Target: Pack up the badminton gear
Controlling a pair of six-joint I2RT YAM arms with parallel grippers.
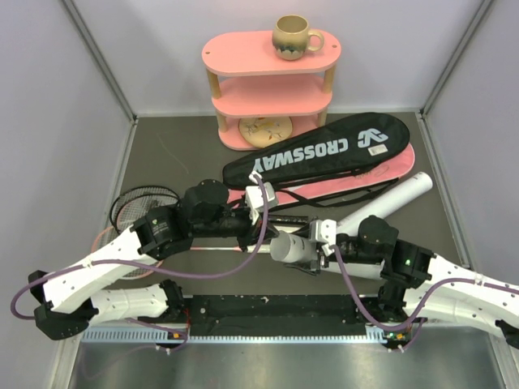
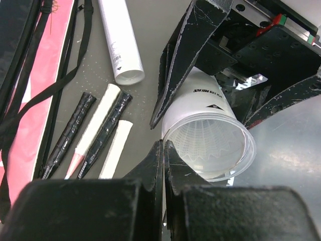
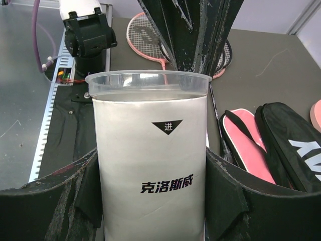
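Note:
A white shuttlecock tube with a clear plastic end is clasped between the fingers of my right gripper. In the left wrist view, that clear end faces the camera and looks hollow inside, with ribbed netting-like shapes. My left gripper is shut, its fingertips at the rim of the tube's end; whether they pinch the thin edge is unclear. The rackets lie at the left, partly under my left arm; their handles point toward the middle. Behind are the black racket bag and a pink one beneath.
Another white tube lies right of the bags, and a further white tube is partly hidden by my right arm. A pink shelf with a mug stands at the back. Loose straps trail from the bags.

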